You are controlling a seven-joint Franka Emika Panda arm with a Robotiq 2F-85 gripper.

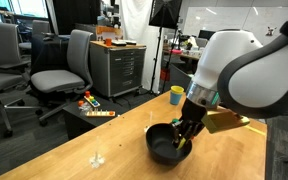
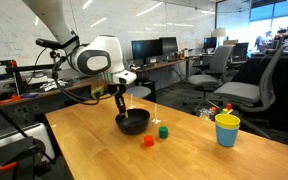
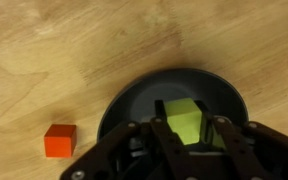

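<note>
Between the fingertips of my gripper is a yellow-green block, and the fingers are shut on it. In the wrist view the block appears over the dark inside of a black bowl. The second exterior view has the gripper at the opening of the bowl, fingers pointing down. From the first exterior view the bowl stands upright on the wooden table, with the gripper at its right side. Whether the block touches the bowl's floor cannot be told.
A red-orange block lies on the table beside the bowl. Near it stands a green piece. Farther off are a yellow and blue cup and a small white object. The table's left part is clear.
</note>
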